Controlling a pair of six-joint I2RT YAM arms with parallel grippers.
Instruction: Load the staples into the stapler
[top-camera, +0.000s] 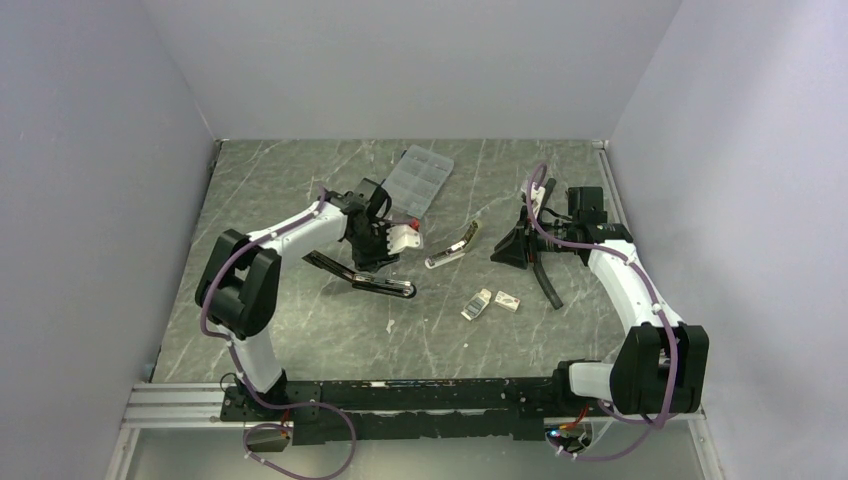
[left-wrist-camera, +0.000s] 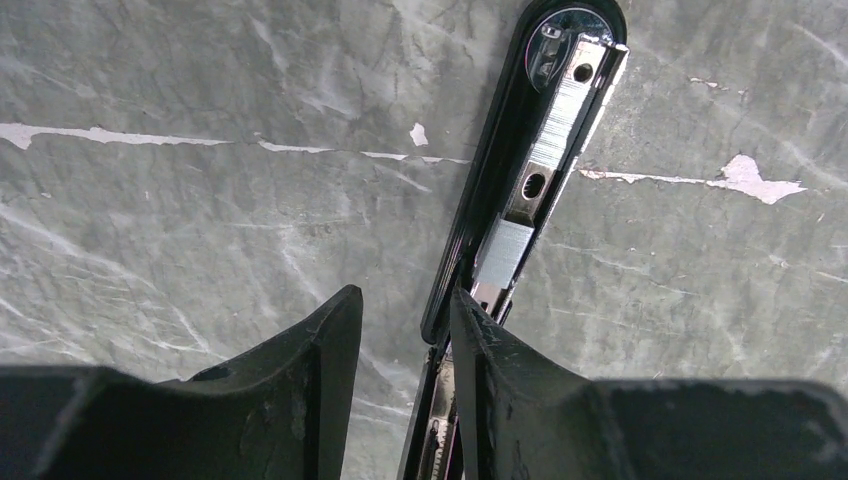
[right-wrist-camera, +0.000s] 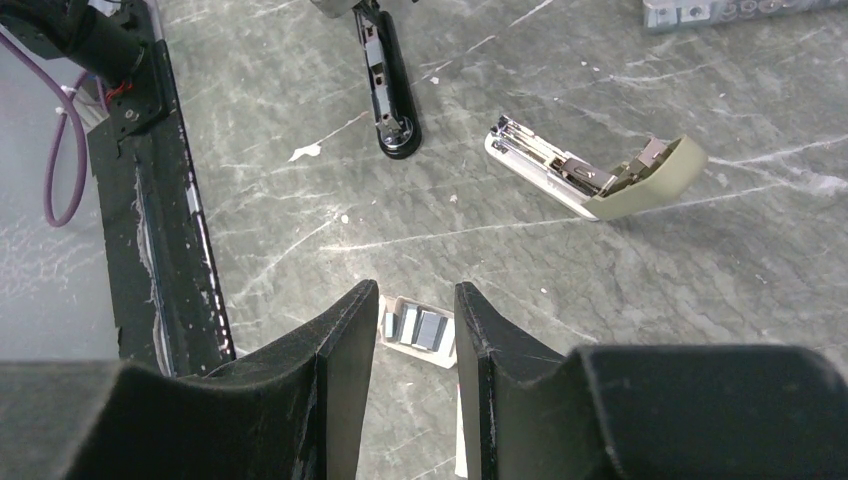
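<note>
The black stapler lies on the table with its magazine exposed and its cover swung back to the left. In the left wrist view, a silver block of staples sits in the channel of this stapler, behind the perforated metal strip. My left gripper hovers over the stapler's hinge end, open, holding nothing. A second, cream stapler lies open farther along the table. My right gripper hangs open and empty. Beyond its fingers lies an open staple box with grey staple strips inside.
A small white box lies beside the open staple box. At the back stands a clear compartment tray. The front middle of the table is clear apart from small scraps.
</note>
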